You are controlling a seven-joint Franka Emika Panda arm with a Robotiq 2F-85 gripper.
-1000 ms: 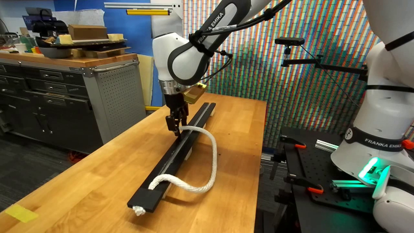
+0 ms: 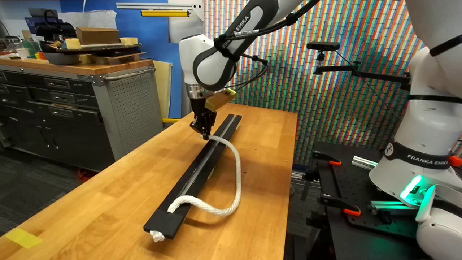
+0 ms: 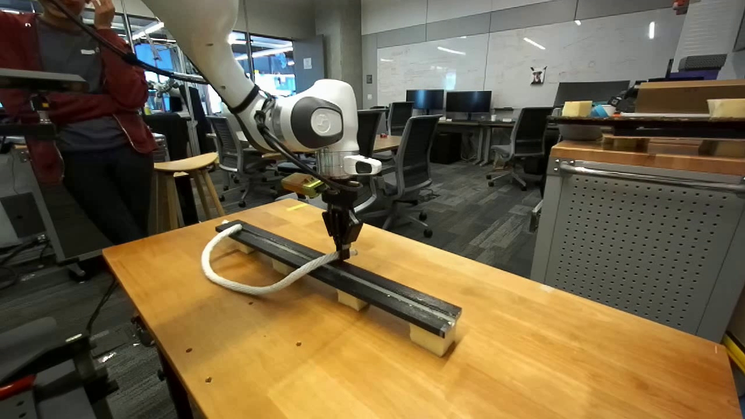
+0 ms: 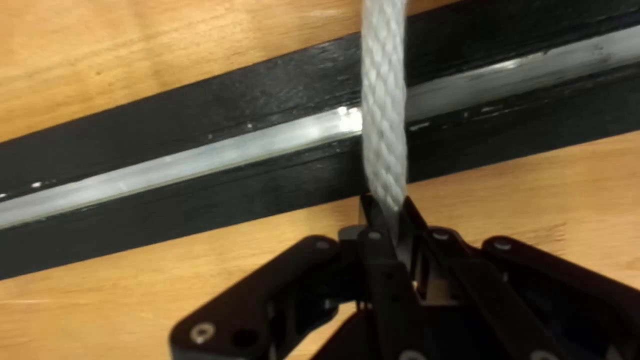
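Observation:
A thick white rope comes out of the near end of a long black rail and curves in a loop over the table. Its other end is pinched in my gripper, which is shut on it. In the wrist view the rope crosses above the rail's pale central groove and enters between the fingers. The gripper hangs just beyond the rail's edge there. A short rope tip sticks out past the gripper in exterior view 2.
Pale blocks hold the rail up off the wooden table. Yellow tape marks one table corner. Bare tabletop lies on both sides of the rail. A person stands behind the table.
My gripper was open beside the rope a second ago and is now shut on it. The hand has turned and shifted slightly right and up in exterior view 1; the rail has shifted slightly.

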